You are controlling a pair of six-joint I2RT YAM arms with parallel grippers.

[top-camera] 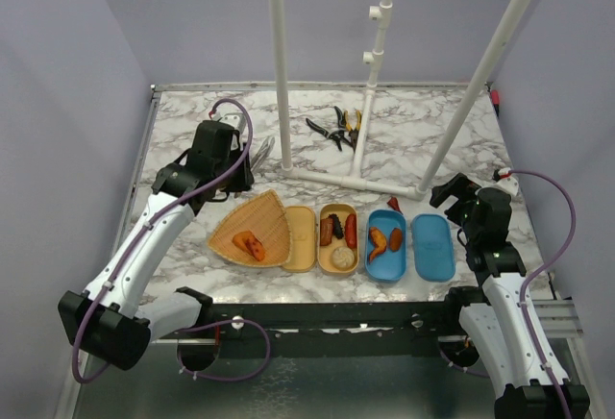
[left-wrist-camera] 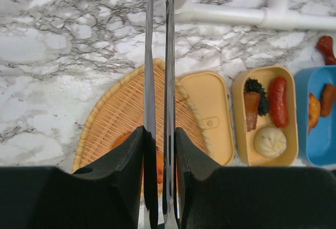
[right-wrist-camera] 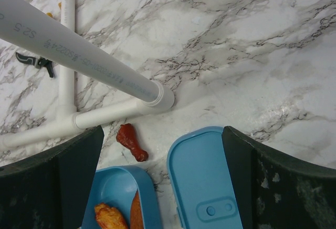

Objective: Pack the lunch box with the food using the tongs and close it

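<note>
My left gripper (top-camera: pixel 246 161) is raised above the back edge of a wicker basket (top-camera: pixel 273 214), its long metal tongs pointing forward with a narrow gap and nothing visible between them. The basket holds orange food pieces (top-camera: pixel 247 245). Beside it lie a yellow lid (top-camera: pixel 301 238), a yellow box (top-camera: pixel 337 267) with sausage, bun and other food, a blue box (top-camera: pixel 386 269) with two pieces, and a blue lid (top-camera: pixel 432 247). A red drumstick (right-wrist-camera: pixel 130 142) lies on the table behind the blue box. My right gripper stands open at the right, nothing between its fingers.
A white pipe frame (top-camera: pixel 322 177) stands behind the boxes, with uprights rising high. Pliers and cutters (top-camera: pixel 338 137) lie farther back. Bare marble is free at the left and back right.
</note>
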